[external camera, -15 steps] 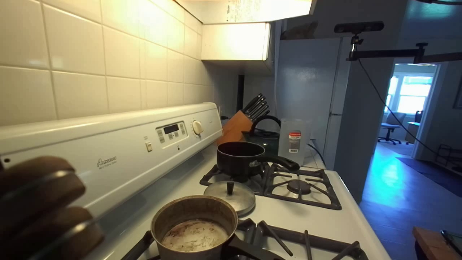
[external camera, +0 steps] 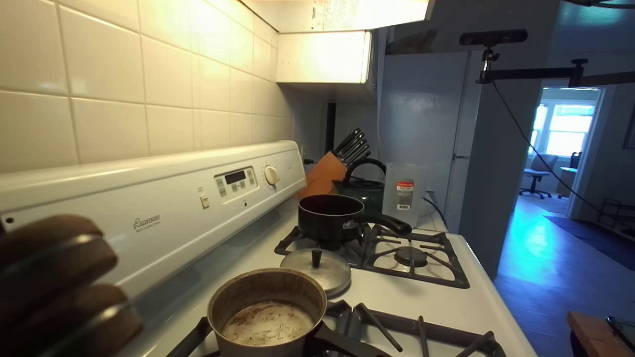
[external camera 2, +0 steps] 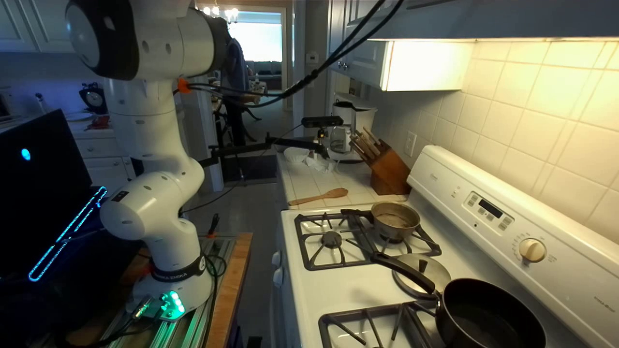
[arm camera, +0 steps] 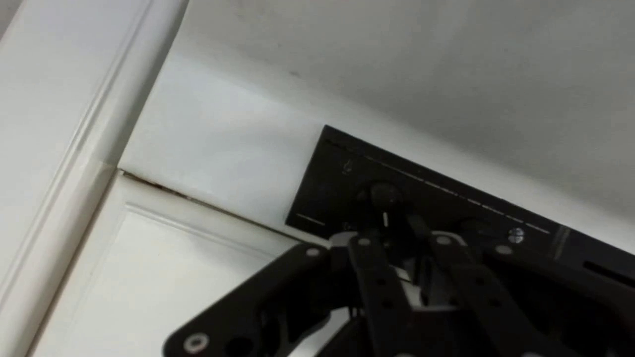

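Note:
In the wrist view a black control panel (arm camera: 351,160) is set into a white surface, and a dark round knob (arm camera: 385,195) with a white mark sits near its left end. My gripper is over the panel's lower edge, its fingers partly open with a gap between them. The knob lies just beyond the fingertips, roughly in line with the gap; the dark tones hide whether they touch it. A second dark knob (arm camera: 476,226) shows to the right, partly covered by the gripper. Neither exterior view shows the gripper; the arm (external camera 2: 174,168) rises at the left of exterior view 2.
A white panelled door (arm camera: 172,267) borders the control panel. On the stove (external camera 2: 325,290) stand a black saucepan (external camera: 330,220), an old metal pot (external camera: 268,321) and a lid (external camera: 324,270). A knife block (external camera: 321,172) is behind. Dark cables (external camera 2: 302,84) hang from the arm.

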